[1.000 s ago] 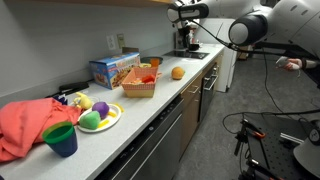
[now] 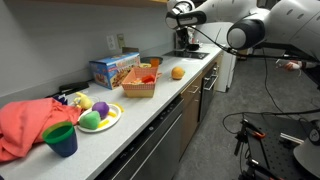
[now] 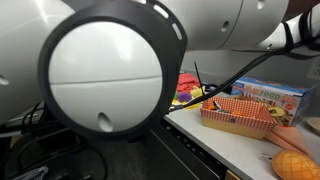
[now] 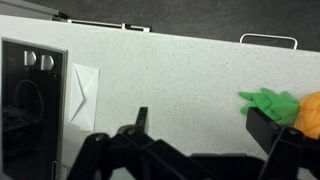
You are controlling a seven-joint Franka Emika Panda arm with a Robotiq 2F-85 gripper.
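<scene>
High over the far end of the counter [image 2: 130, 120], my gripper stands open, its two dark fingers wide apart along the bottom of the wrist view. Bare white counter shows between them. To the right in that view is an orange toy pineapple [image 4: 308, 116] with green leaves [image 4: 270, 105], beside and beyond the right finger. A white envelope-like piece [image 4: 82, 98] lies at left, next to a black stove panel [image 4: 30, 105] with knobs. An orange basket [image 2: 140, 90] holds some items farther along the counter.
Nearer the exterior camera are a plate of toy food [image 2: 100, 118], a green cup [image 2: 62, 140] and a red cloth [image 2: 35, 125]. A colourful box [image 2: 115, 68] stands behind the basket. In exterior view 2 the arm [image 3: 110, 70] blocks much of the scene.
At the far end of the counter, the arm has shifted a little to the left in exterior view 1. The objects on the counter look unmoved.
</scene>
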